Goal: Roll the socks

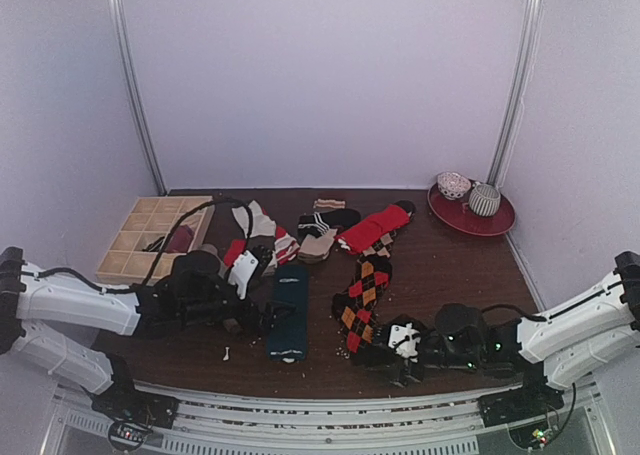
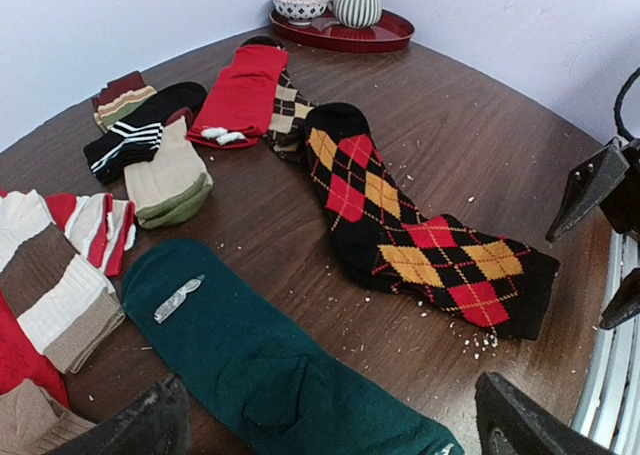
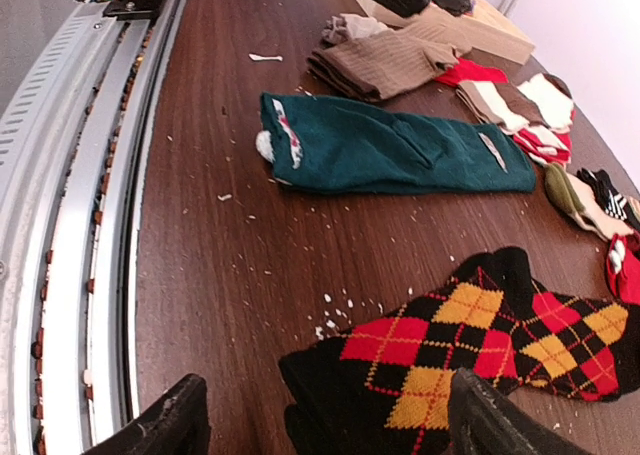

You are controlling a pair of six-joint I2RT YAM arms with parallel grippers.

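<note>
A black, red and yellow argyle sock [image 2: 425, 245] lies flat and bent on the table, its cuff toward the front edge. Left of it a dark green sock [image 1: 289, 310] is stretched out, also flat. My left gripper hangs open at the green sock's left side, its fingers wide apart and empty. By the argyle sock's cuff end, my right gripper has its fingers parted, with the cuff [image 3: 340, 385] showing between and beyond them. Whether a fingertip touches the fabric cannot be made out.
Other socks lie behind: a red one [image 1: 377, 229], striped ones [image 2: 60, 265] and beige ones [image 2: 168, 175]. A divided wooden box [image 1: 125, 242] stands at the back left, a red tray [image 1: 508, 222] with two cups at the back right. Bare table lies right of the argyle sock.
</note>
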